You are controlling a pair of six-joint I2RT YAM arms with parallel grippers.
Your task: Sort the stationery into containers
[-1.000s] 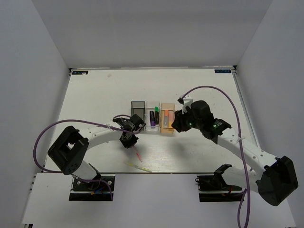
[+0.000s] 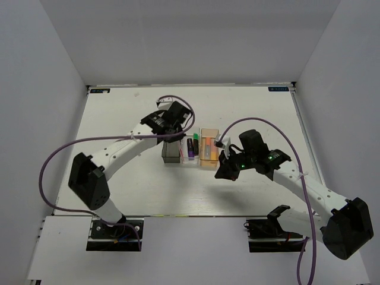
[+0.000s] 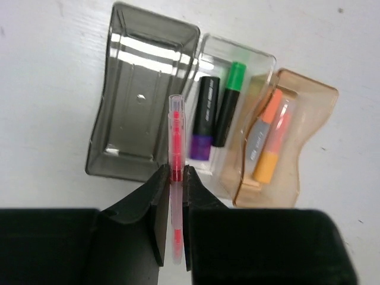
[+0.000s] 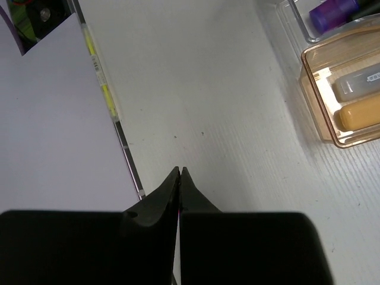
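Note:
My left gripper is shut on a clear pen with pink ink (image 3: 176, 139), which points up over the trays in the left wrist view. Beneath it the dark grey tray (image 3: 138, 77) looks empty. The clear middle tray (image 3: 261, 57) holds a black-and-purple marker (image 3: 205, 113) and a green-capped marker (image 3: 228, 107). In the tan tray (image 3: 314, 107) lie two highlighters, one grey and orange (image 3: 261, 133), the other yellow and pink (image 3: 274, 145). My right gripper is shut with nothing between its fingertips. A clear pen with yellow ink (image 4: 101, 74) lies along the table's front edge.
The three trays stand side by side near mid-table. Bare table (image 2: 255, 101) extends behind and to the right of them. In the right wrist view, a dark strip marks the front table edge, with a pale surface (image 4: 59, 130) beyond.
My left gripper has carried the pink pen from the front left to above the trays. The right gripper has moved slightly towards the front. The yellow pen has shifted to the table edge.

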